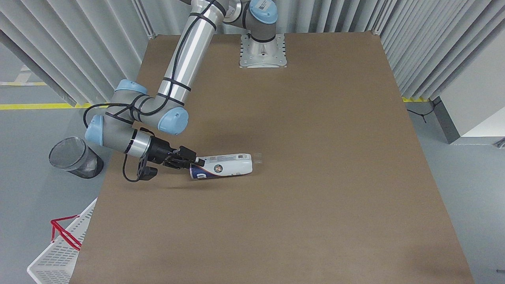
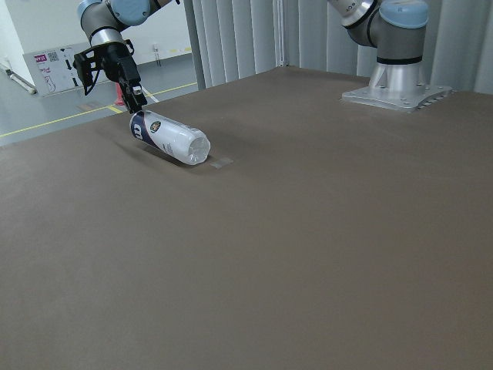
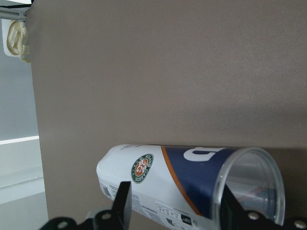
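Note:
A white and navy tube (image 1: 225, 165) with a clear end lies on its side on the brown table (image 1: 303, 213); in the left view its far end (image 2: 198, 151) faces the camera. My gripper (image 1: 196, 163) is at the tube's open end, low over the table. In the wrist view one black finger (image 3: 122, 206) is in front of the tube's body and the other reaches to its clear rim (image 3: 259, 158); whether they grip the wall I cannot tell.
A mesh bin (image 1: 75, 158) and a white basket (image 1: 54, 260) with red handles stand on the floor past the table's left edge. The robot's base (image 1: 262, 56) is at the back. Most of the table is clear.

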